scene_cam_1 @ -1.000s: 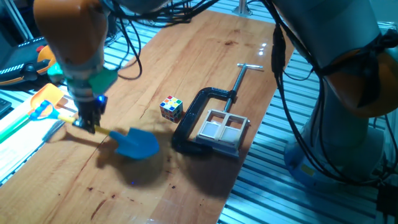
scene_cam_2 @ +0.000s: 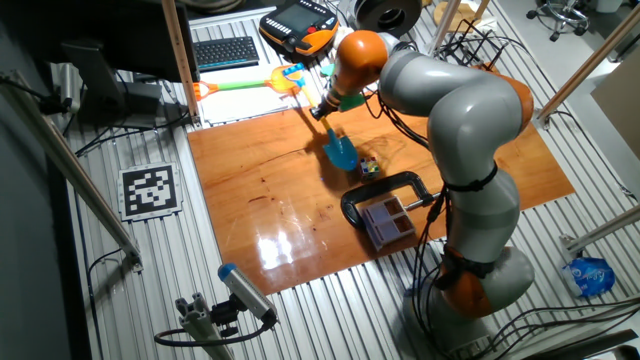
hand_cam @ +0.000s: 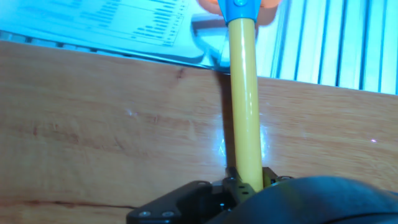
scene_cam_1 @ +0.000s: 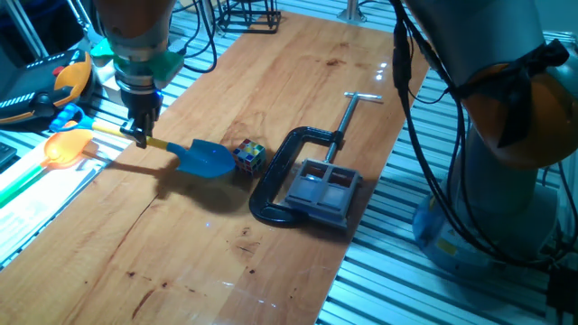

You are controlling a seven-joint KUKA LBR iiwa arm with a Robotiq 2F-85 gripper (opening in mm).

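A toy shovel with a blue blade (scene_cam_1: 206,159), a yellow shaft (hand_cam: 246,106) and a blue handle (scene_cam_1: 69,117) is held above the table. My gripper (scene_cam_1: 140,135) is shut on its yellow shaft, between handle and blade. In the wrist view the shaft runs up from between the dark fingers. The blade's tip appears close to a Rubik's cube (scene_cam_1: 249,156) on the wood; whether they touch I cannot tell. In exterior view 2 the blade (scene_cam_2: 341,152) also shows left of the cube (scene_cam_2: 370,167).
A black C-clamp (scene_cam_1: 271,185) and a grey box with openings (scene_cam_1: 323,191) lie right of the cube. An orange toy shovel with a green handle (scene_cam_2: 240,85) rests beyond the table's edge, near a keyboard (scene_cam_2: 225,53). The table's front part (scene_cam_1: 172,271) is clear.
In exterior view 1 the arm and shovel have moved toward the back of the table. The blade has come from in front of the cube to beside it. The grip on the shaft stays.
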